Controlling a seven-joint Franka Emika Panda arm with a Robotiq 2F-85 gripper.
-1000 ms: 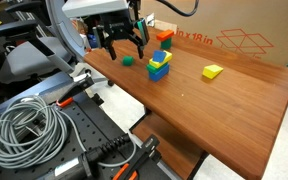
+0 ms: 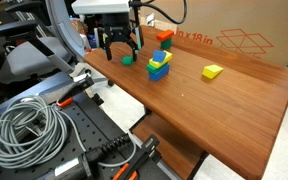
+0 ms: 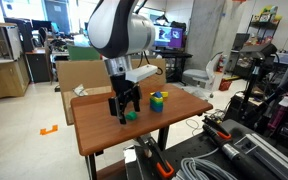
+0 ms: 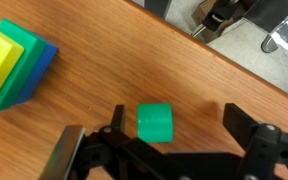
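Note:
My gripper (image 2: 122, 50) is open, pointing down over the table, and its fingers stand wide apart in the wrist view. A small green block (image 4: 155, 122) shows between the fingers there, closer to the left finger (image 4: 118, 119) than to the right. In exterior view 1 the same green block (image 2: 127, 60) lies on the wood below the gripper. Whether the fingertips are level with it or above it, I cannot tell. To its right stands a stack of blue and yellow blocks (image 2: 159, 65), whose colored layers (image 4: 16, 62) fill the wrist view's upper left.
A yellow block (image 2: 212, 71) lies alone on the table (image 2: 209, 110). Behind the stack is a red-topped block (image 2: 165, 36). The table's near right part is bare. A coiled cable (image 2: 29, 135) lies on the black surface at the left front.
The blocks have not visibly moved.

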